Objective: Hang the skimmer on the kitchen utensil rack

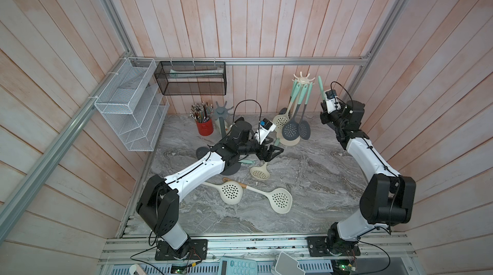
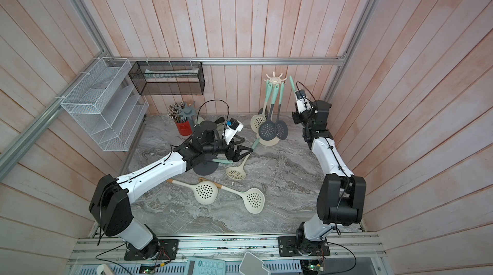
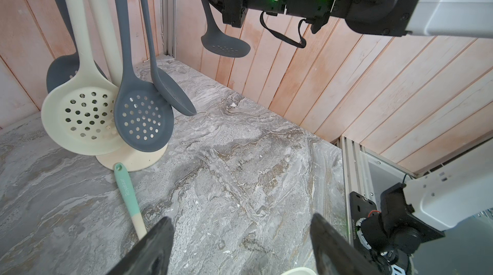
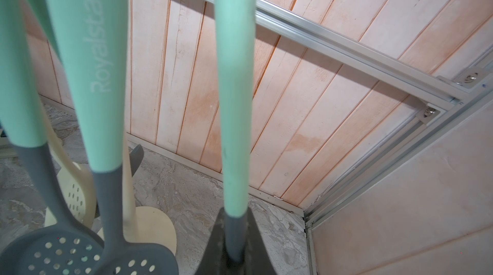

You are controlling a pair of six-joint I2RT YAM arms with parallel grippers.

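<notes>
A skimmer with a mint handle and dark grey neck stands upright in my right gripper, which is shut on the neck. Its grey perforated head hangs below that gripper in the left wrist view. The cream utensil rack stands left of it, with several mint-handled utensils hanging from its hooks. The top of the held handle is apart from the rack, to its right at about hook height. My left gripper is open above the counter, nothing between its fingers.
A cream utensil with a mint handle lies before the rack's base. Two cream skimmers lie near the front. A red cutlery pot and a second, grey rack stand at the back left. The right counter is clear.
</notes>
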